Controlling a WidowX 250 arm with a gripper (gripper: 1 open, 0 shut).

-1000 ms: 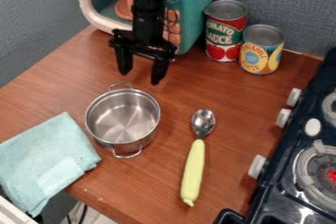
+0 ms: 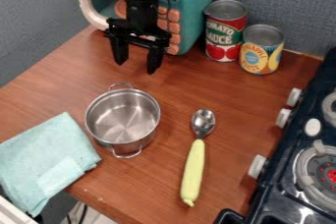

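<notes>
My black gripper [image 2: 137, 59] hangs over the back left of the wooden counter, in front of a teal toy microwave [image 2: 191, 7] with orange buttons. Its two fingers are apart with nothing visible between them. Below it sit a steel pot [image 2: 122, 120] and a spoon [image 2: 202, 125] with a pale yellow handle, lying right of the pot. A red-labelled can [image 2: 223, 36] and a yellow-labelled can [image 2: 260, 53] stand to the right of the microwave.
A light teal cloth [image 2: 42, 159] lies at the front left edge. A black stove [image 2: 296, 179] with white knobs fills the right side. The counter between gripper, pot and cans is clear.
My gripper has moved slightly left and up, toward the back of the counter. The objects on the counter have not moved.
</notes>
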